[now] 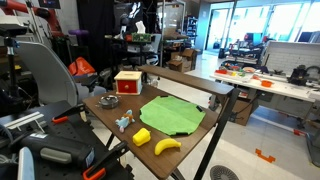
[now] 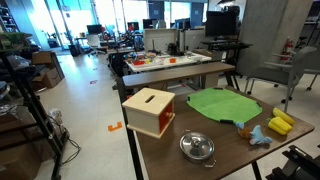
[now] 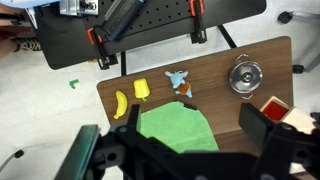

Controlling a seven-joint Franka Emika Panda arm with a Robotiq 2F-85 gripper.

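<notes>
In the wrist view two dark finger shapes stand wide apart at the bottom, so my gripper looks open, with nothing between them but the table and cloth far below. A green cloth (image 1: 172, 114) lies flat on the brown table. Near the front end are a yellow banana (image 1: 167, 146) and a yellow block-like object (image 1: 142, 137). Beside them sits a small light-blue toy (image 3: 177, 78) with a brown piece (image 3: 184, 89) next to it. A silver lidded pot (image 2: 197, 147) and a pale wooden box with red edges (image 2: 149, 111) stand at the other end.
A small dark object (image 1: 180, 134) lies at the cloth's edge. The black mount frame (image 3: 150, 35) with orange clamps borders the table's near side. Bare tabletop (image 2: 170, 150) shows around the pot.
</notes>
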